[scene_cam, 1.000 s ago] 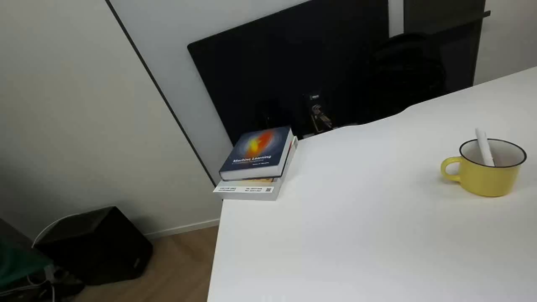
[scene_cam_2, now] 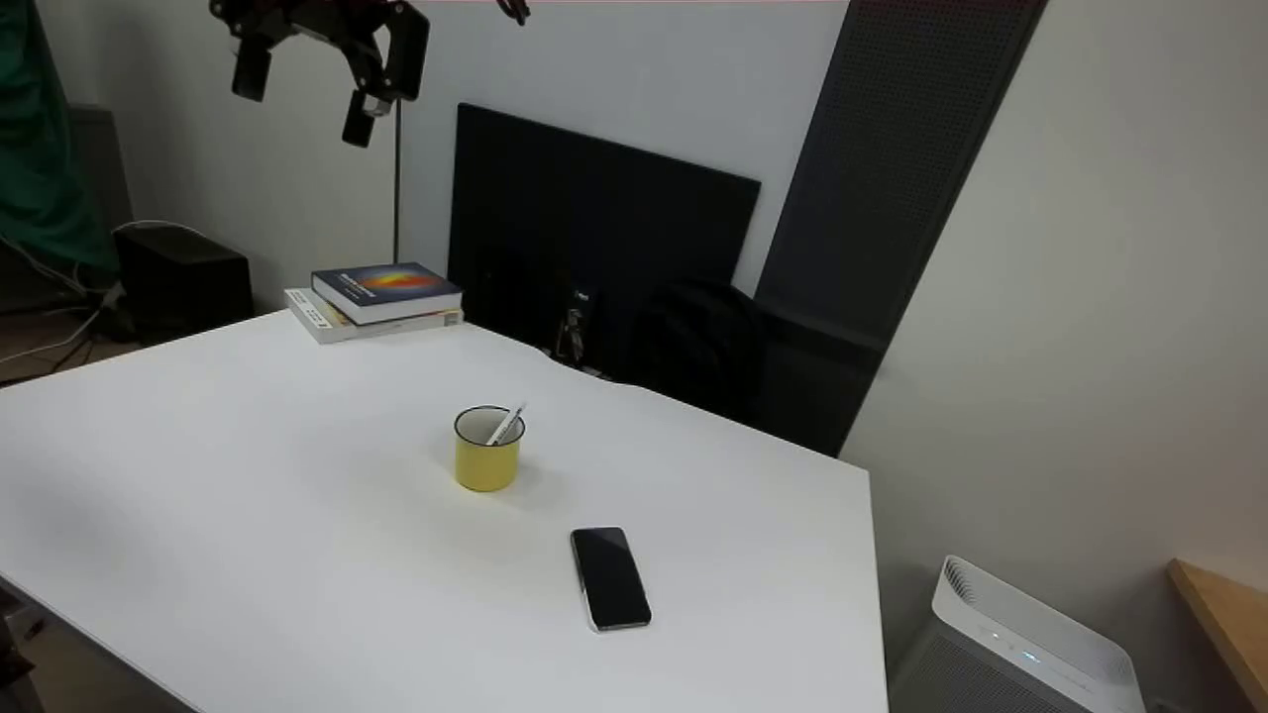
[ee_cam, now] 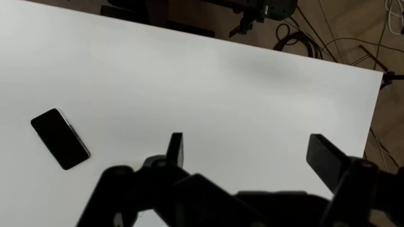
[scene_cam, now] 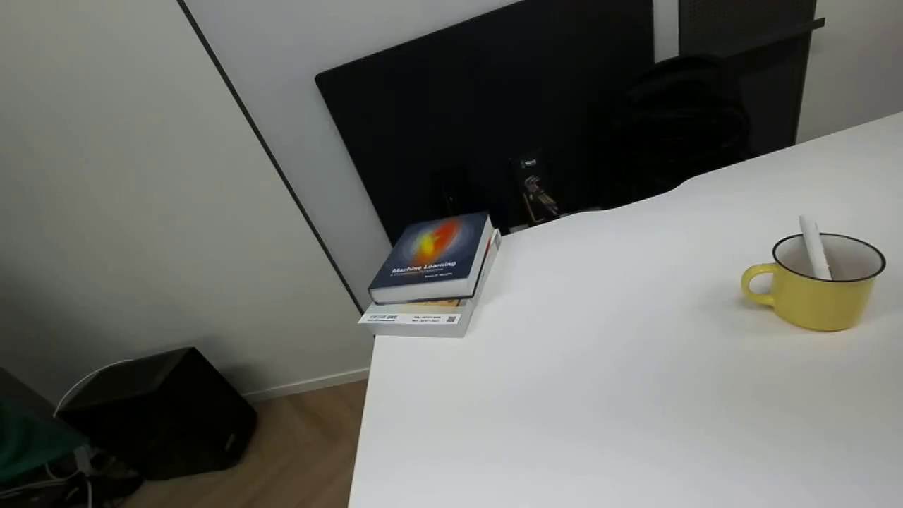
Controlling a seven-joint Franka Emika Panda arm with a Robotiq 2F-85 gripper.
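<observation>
A yellow mug (scene_cam: pixel 819 298) with a dark rim stands upright on the white table, its handle to the left in exterior view 1. Inside it leans a white marker (scene_cam: pixel 814 248), its upper end above the rim; exterior view 2 also shows the mug (scene_cam_2: pixel 486 463) and the marker (scene_cam_2: pixel 506 424). A black phone (scene_cam_2: pixel 611 578) lies flat near the mug; the wrist view has the phone (ee_cam: pixel 60 139) at left. High above the table, my gripper (scene_cam_2: pixel 303 115) is open and empty. Its fingers (ee_cam: pixel 327 160) are spread wide in the wrist view.
Two stacked books (scene_cam: pixel 432 258) rest at a table corner, before a black panel (scene_cam: pixel 508 110). The front left of the white table (scene_cam_2: pixel 297 499) is bare. Beyond the table's edge are cables (ee_cam: pixel 303 41) on the floor, and a white appliance (scene_cam_2: pixel 1034 642) stands off the table's right side.
</observation>
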